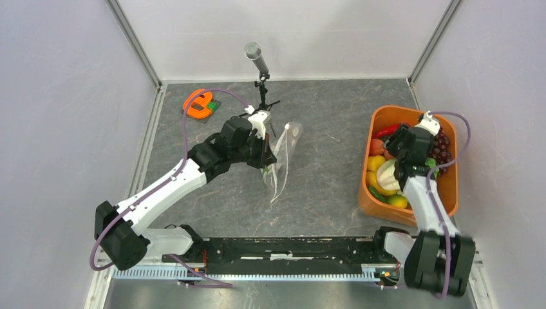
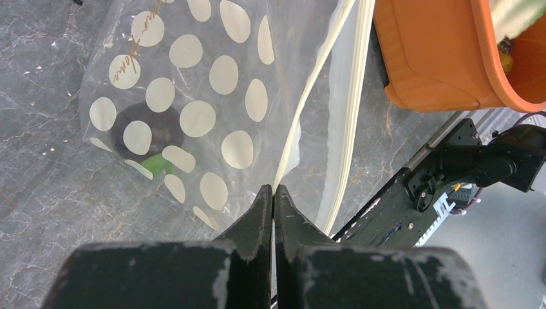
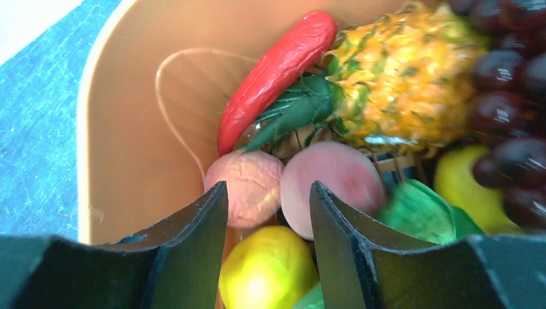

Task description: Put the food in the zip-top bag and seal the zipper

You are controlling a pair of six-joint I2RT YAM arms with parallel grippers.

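Note:
My left gripper [image 1: 268, 158] is shut on the edge of the clear zip top bag [image 1: 283, 154], whose polka-dot side [image 2: 199, 116] fills much of the left wrist view, with something dark and green behind it. My right gripper is part open inside the orange bin [image 1: 367, 199], over the food. Below and around its fingers are a red pepper [image 3: 277, 74], a pineapple [image 3: 405, 77], two pinkish round fruits, a yellow fruit [image 3: 264, 273] and dark grapes [image 3: 505, 109]. Nothing shows held between its fingers.
An orange object [image 1: 190, 102] lies at the back left, beside a microphone on a stand [image 1: 263, 93]. The grey surface between bag and bin is mostly clear. Walls enclose both sides.

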